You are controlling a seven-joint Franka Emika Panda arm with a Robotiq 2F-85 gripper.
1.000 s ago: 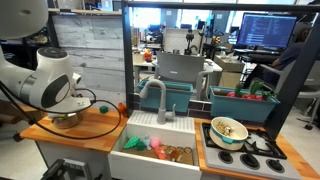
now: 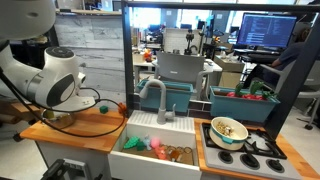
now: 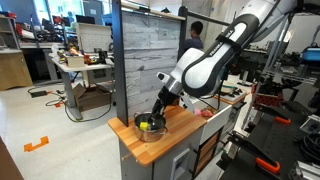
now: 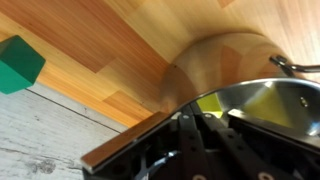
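A metal pot (image 3: 158, 150) stands at the end of the wooden counter, and something yellow (image 3: 144, 126) shows inside it. In the wrist view the pot's curved wall (image 4: 205, 66) and handle (image 4: 292, 66) are close to the camera, with the yellow content (image 4: 209, 103) partly covered by my gripper. The white arm (image 3: 190, 72) reaches down to the pot, putting my gripper (image 3: 160, 108) at its opening. The dark fingers look shut, and nothing shows between them. Whether they touch the rim, I cannot tell.
On the counter is a green block (image 4: 17, 64), apart from the pot. A sink (image 2: 155, 148) with several colourful items lies to the right, past the faucet (image 2: 165, 100). Farther right a pale pot (image 2: 228, 130) sits on the stove (image 2: 250, 160). A plank wall (image 2: 90, 55) backs the pot's corner.
The arm's hand has shifted slightly at the counter's left end, staying around the pot. The sink, stove and their contents look unchanged.
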